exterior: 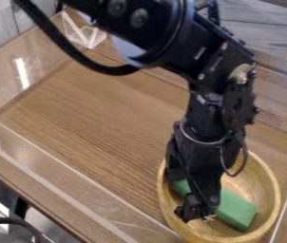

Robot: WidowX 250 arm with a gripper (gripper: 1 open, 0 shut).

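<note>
My black gripper (195, 176) is down at the tan oval bowl (269, 197) on the lower right, over a green block (235, 211) lying inside it. The fingers reach into the bowl around the block's left part, which they partly hide. Whether they grip the block or stand apart from it I cannot tell.
The wooden table (76, 133) is clear to the left of the bowl. A pale raised edge runs along the left and front-left. The arm hides much of the back centre, with a grey wall behind.
</note>
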